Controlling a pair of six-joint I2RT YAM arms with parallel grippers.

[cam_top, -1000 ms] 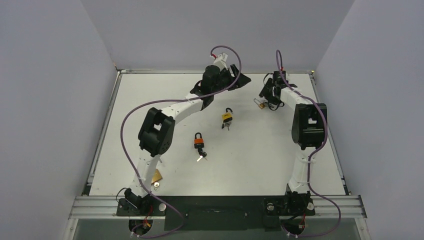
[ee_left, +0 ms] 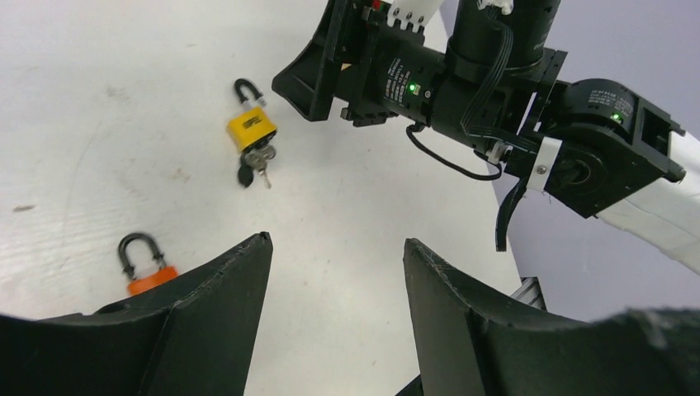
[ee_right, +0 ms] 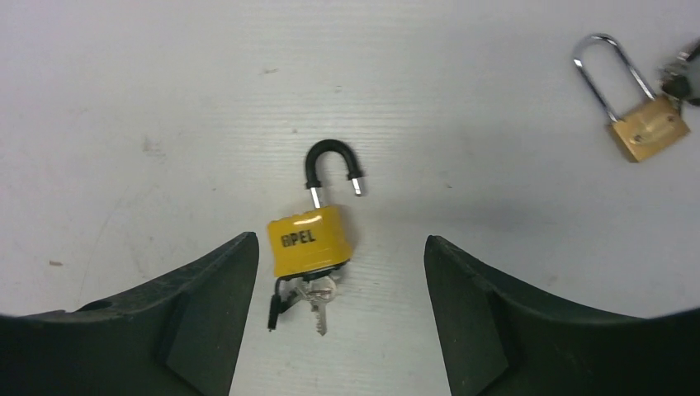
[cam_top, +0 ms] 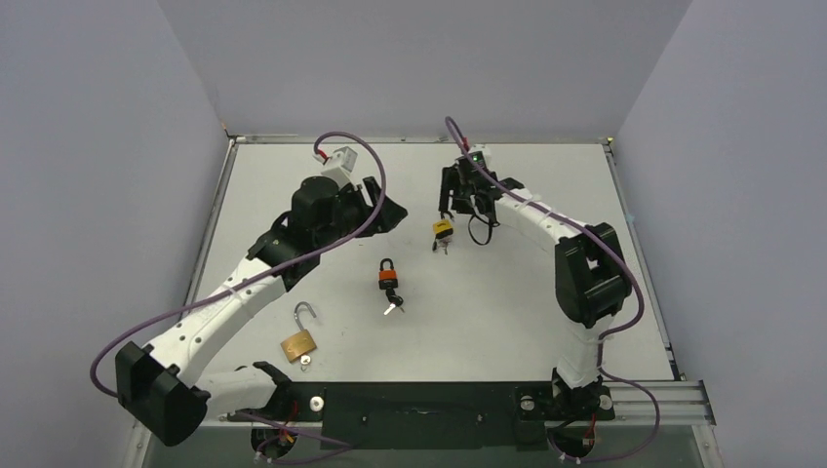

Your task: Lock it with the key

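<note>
The yellow padlock (ee_right: pixel 307 242) lies flat with its black shackle (ee_right: pixel 330 147) swung open, one end clear of the body. A key (ee_right: pixel 319 305) and a black tag are at its lower end. Above this lock hangs my right gripper, fingers wide apart and holding nothing. Near the table's left-centre, my left gripper (cam_top: pixel 385 202) is also open and empty, up and left of the orange-and-black padlock (cam_top: pixel 388 280), which has keys (cam_top: pixel 394 304) at its lower end. At the front left, the large brass padlock (cam_top: pixel 298 345) has its shackle open.
A small brass padlock (ee_right: pixel 650 129) shows at the right wrist view's upper right, both shackle legs reaching its body; the right arm hides it from above. The table's front middle (cam_top: pixel 468 331) is clear. In the left wrist view, the right arm (ee_left: pixel 495 99) stands close beside the yellow padlock.
From the back centre, my left gripper has swung left and toward the front. My right gripper has moved left from the small brass padlock to the yellow one. The visible padlocks have stayed put.
</note>
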